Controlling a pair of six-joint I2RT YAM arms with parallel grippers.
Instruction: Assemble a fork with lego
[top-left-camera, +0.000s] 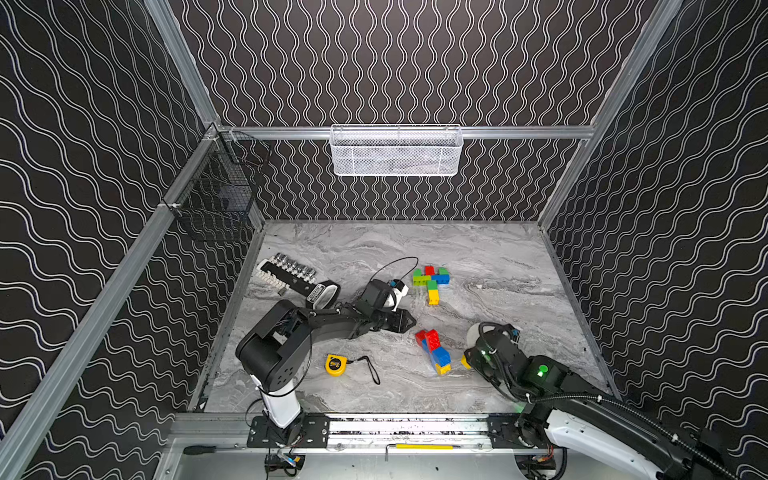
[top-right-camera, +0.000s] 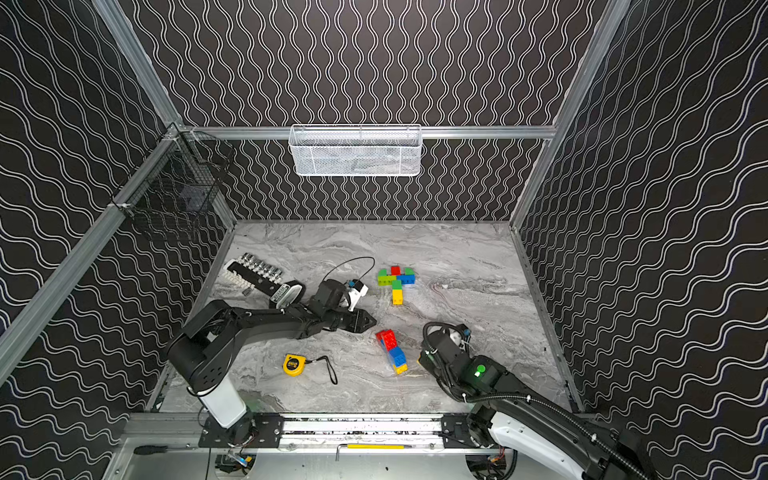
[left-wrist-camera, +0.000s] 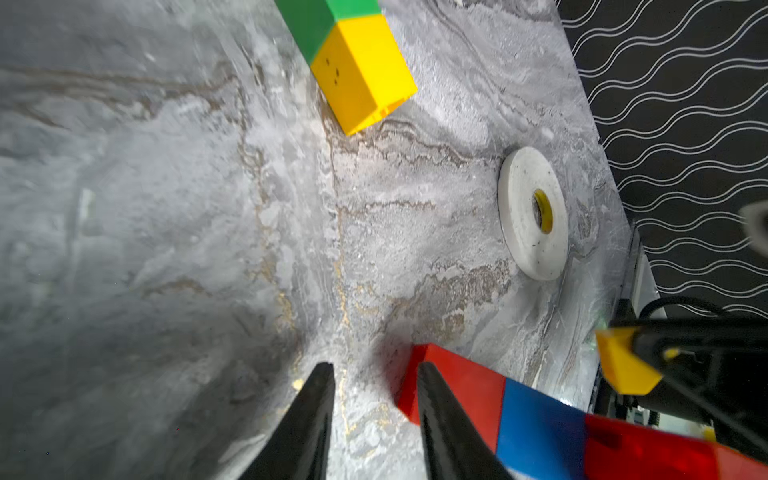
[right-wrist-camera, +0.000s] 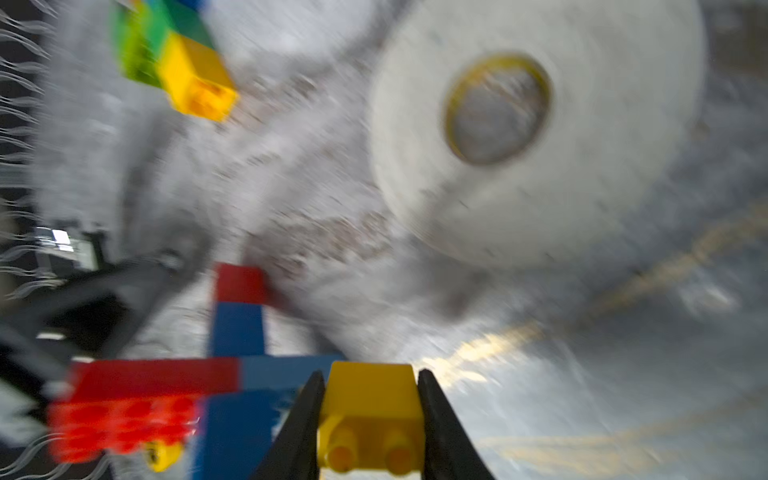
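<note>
A brick group of red, blue and yellow (top-left-camera: 436, 352) lies mid-front on the table. My left gripper is behind its red end; its fingers stand slightly apart with nothing visible between, so its state is unclear. My right gripper is shut on a yellow brick (right-wrist-camera: 369, 384), beside the group's blue part. Farther back lies a green, red, blue and yellow assembly (top-left-camera: 433, 292).
A white tape roll (left-wrist-camera: 524, 240) lies at right, partly hidden by the right arm. A yellow tape measure (top-left-camera: 336, 364) is front left, a socket set (top-left-camera: 288, 276) back left. Rear table space is otherwise clear.
</note>
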